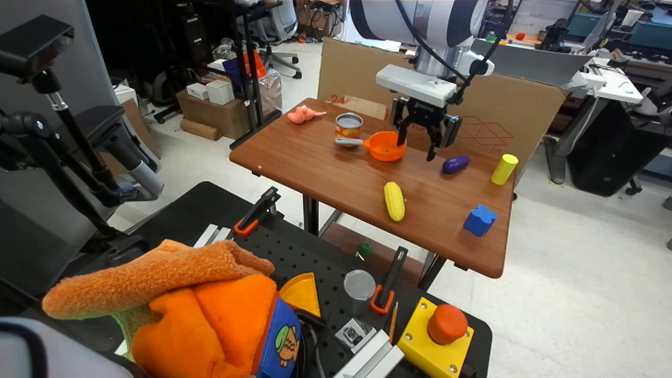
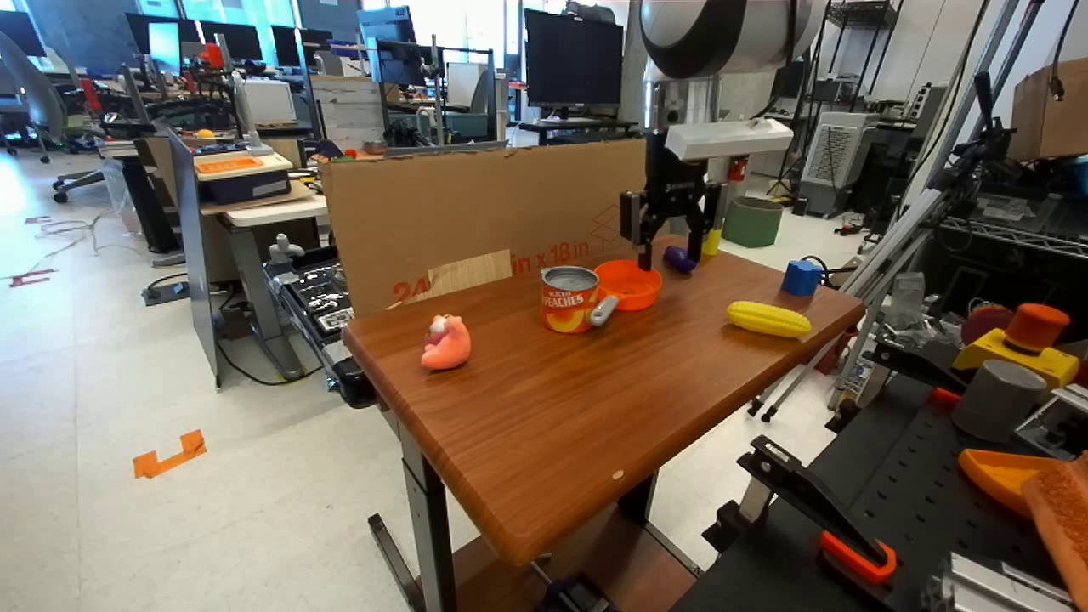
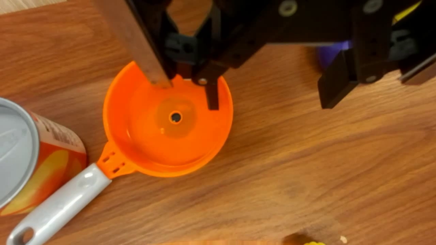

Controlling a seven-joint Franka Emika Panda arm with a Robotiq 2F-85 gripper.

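Note:
My gripper (image 1: 416,147) hangs over the table with its fingers apart and nothing between them. In the wrist view one fingertip (image 3: 212,100) overlaps the right side of the orange pan (image 3: 175,143), while the other finger (image 3: 335,85) is over bare wood near the purple eggplant (image 3: 329,53). The pan's grey handle (image 3: 61,204) runs past a peach can (image 3: 67,151). A yellow corn (image 1: 394,201) lies towards the table's front edge. At the right are a yellow cylinder (image 1: 504,169) and a blue block (image 1: 480,220).
A pink toy (image 2: 446,342) rests at the table's left end. Cardboard (image 2: 479,204) stands upright along the back edge. Bare wood lies between the pan and the corn, and across the left front of the table (image 2: 530,428).

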